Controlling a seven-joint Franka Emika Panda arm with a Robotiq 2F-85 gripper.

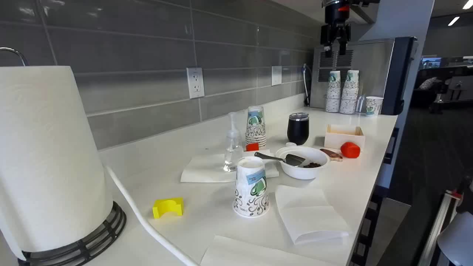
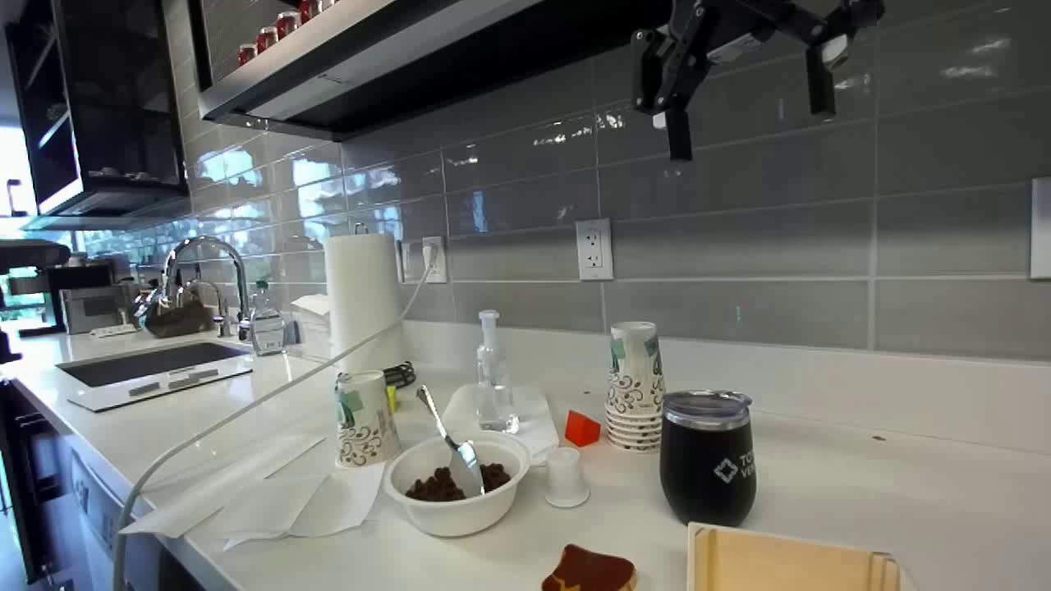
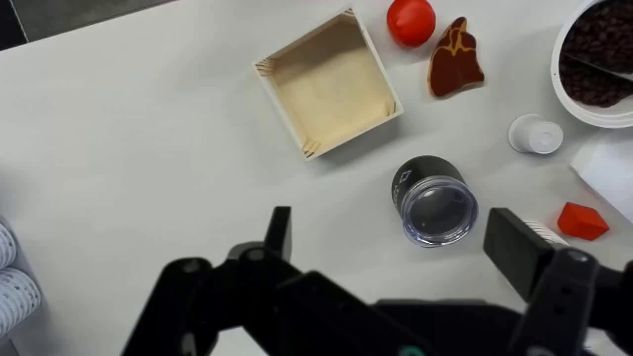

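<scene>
High above the counter my gripper stands open, its fingers wide apart and nothing between them; exterior view 2 shows the same gripper against the tiled wall. Below it in the wrist view is a black tumbler with a clear lid, upright on the counter. An empty wooden box sits beyond the tumbler, near a red ball-like object and a toy steak. A white bowl holds brown beans and a metal scoop. A small white pod lies between bowl and tumbler.
A paper cup stack, a clear bottle and a red block stand near the wall. A single upturned cup, a yellow block and a white cable lie nearer the paper towels. Counter left of the box is clear.
</scene>
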